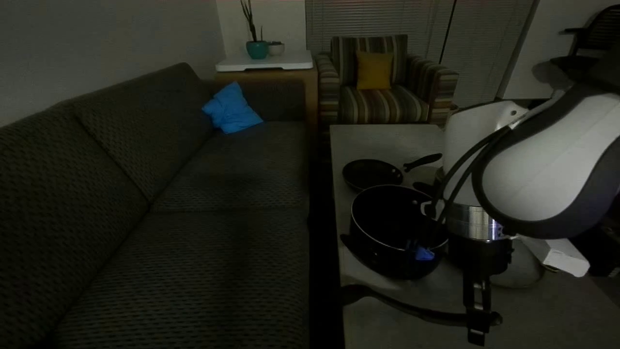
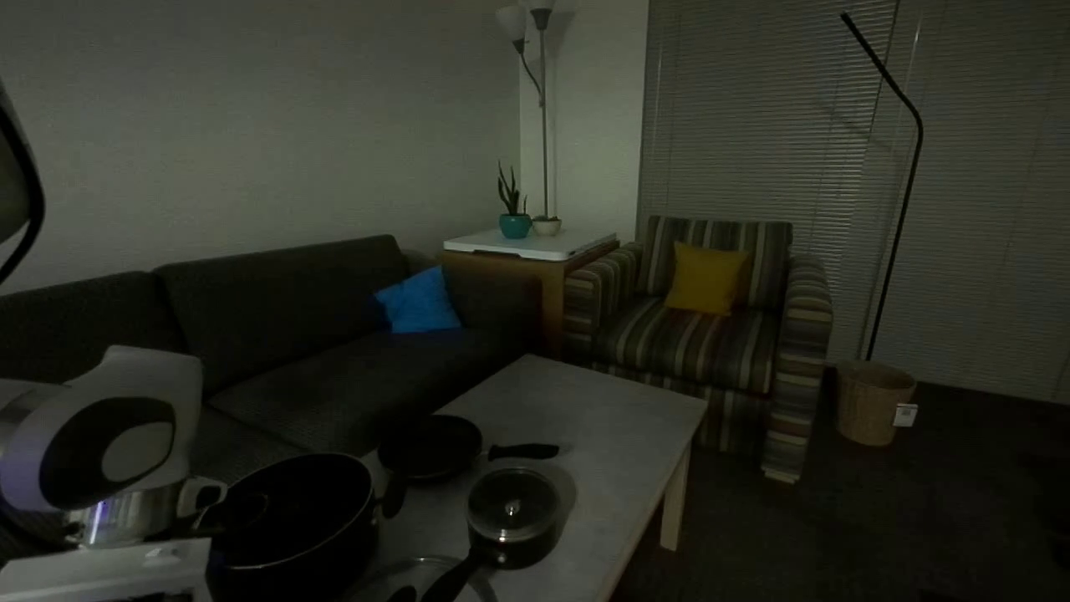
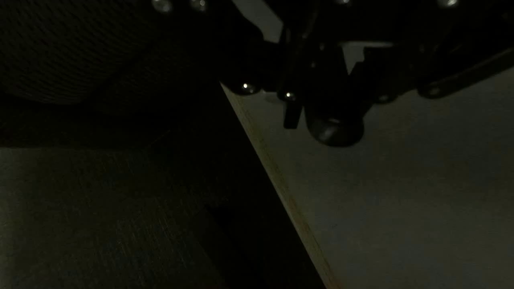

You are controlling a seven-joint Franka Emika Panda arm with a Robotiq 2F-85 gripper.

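A long black utensil, like a ladle or spoon, lies across the near side of the big black pot in exterior view 1. My gripper is shut on it close to the end of its handle. The bowl end points left, toward the sofa. Whether the utensil touches the table cannot be told. In the wrist view, the rounded handle end pokes out by the dark fingers above the tabletop. Exterior view 2 does not show the gripper's fingers.
Behind the pot sits a frying pan. A small lidded saucepan and a loose glass lid are nearby. The table's left edge drops to a gap beside the sofa.
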